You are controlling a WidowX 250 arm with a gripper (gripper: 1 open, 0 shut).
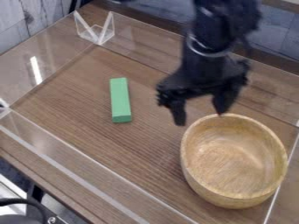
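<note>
The black gripper [198, 105] hangs at the upper right, open, its two fingers blurred, above and just behind the wooden bowl [229, 179]. A green block [121, 100] lies flat on the wooden table [65, 122], to the left of the gripper and apart from it. Nothing shows between the fingers.
A small clear plastic object [96, 26] stands at the back left. The table is clear around the green block and across the left and middle. A dark cable lies at the lower-left corner.
</note>
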